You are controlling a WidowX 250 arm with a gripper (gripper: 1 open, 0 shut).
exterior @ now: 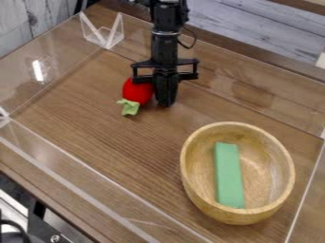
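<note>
My black gripper (164,93) is low over the wooden table, just right of a red object with a light-green top (136,93), close against it or overlapping it in this view. The gripper looks shut; whether anything is between its fingers is hard to see. A wooden bowl (199,152) at the lower right holds a green block (229,175).
The table (89,142) is clear at left and centre. A translucent angular object (102,30) stands at the back left. The table's edge runs along the lower left.
</note>
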